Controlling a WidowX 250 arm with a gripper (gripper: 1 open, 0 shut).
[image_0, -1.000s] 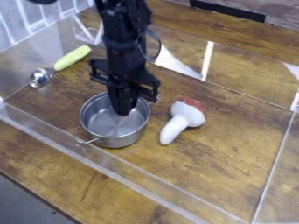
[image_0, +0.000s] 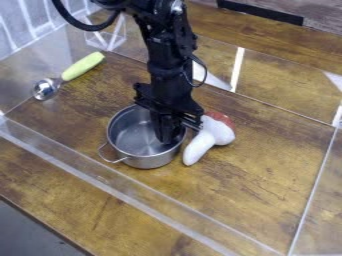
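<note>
A steel pot (image_0: 134, 152) with wire handles stands on the wooden table (image_0: 254, 200). The black robot gripper (image_0: 170, 130) reaches down into the pot's right part; its fingertips are dark and crowded, so whether they are open or shut is unclear. Just right of the pot lies a white mushroom-like toy (image_0: 209, 138) with a reddish patch on its cap, its stem pointing toward the lower left.
A ladle (image_0: 74, 73) with a pale green handle lies at the upper left. Clear panels border the work area. The table's front and right are bare.
The gripper has moved down, deeper into the pot. The pot has shifted a little to the right, while the toy looks almost unmoved.
</note>
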